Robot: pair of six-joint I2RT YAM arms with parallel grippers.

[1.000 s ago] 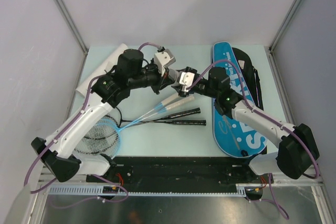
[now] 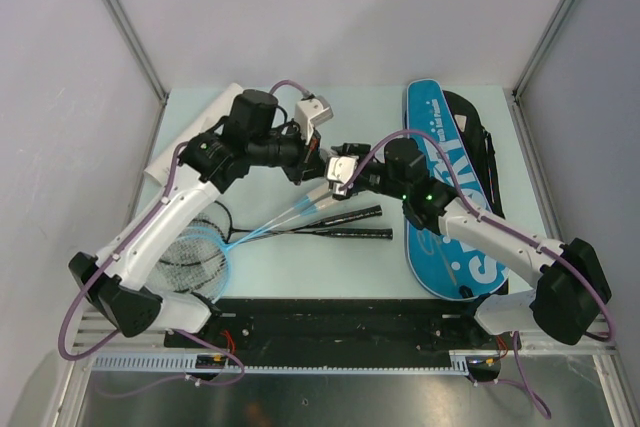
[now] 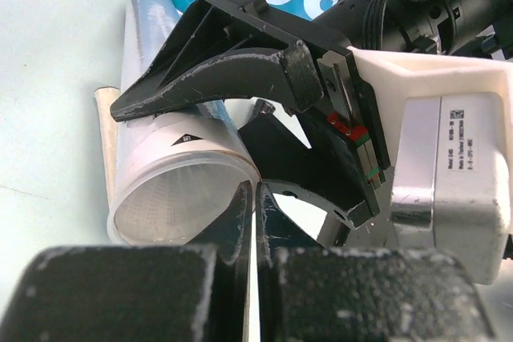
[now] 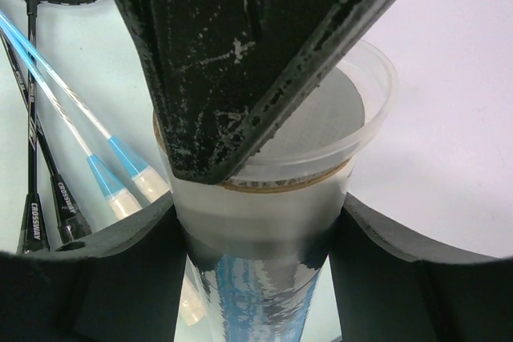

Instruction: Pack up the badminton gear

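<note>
A clear shuttlecock tube point(image 4: 260, 222) is held off the table, with my right gripper shut around it just below the mouth. In the left wrist view the tube point(image 3: 152, 46) turns its round mouth toward the camera, and the inside looks pale and empty. My left gripper is shut with its tips against the rim's right side; whether the rim is pinched between them I cannot tell. A left finger point(image 4: 216, 54) covers part of the mouth in the right wrist view. The blue racket bag point(image 2: 425, 107) lies at the right of the table.
Black rackets point(image 2: 345, 233) and blue-and-white rackets point(image 2: 325, 203) lie crossed at the left and middle, heads to the left. Another pale, long object point(image 2: 185, 142) rests at the back left. A black bag part point(image 2: 466, 117) lies beside the blue racket bag. The table's front middle is clear.
Both grippers have stayed together over the table's middle. The left arm has swung slightly, and the right wrist has tipped a little lower and to the left.
</note>
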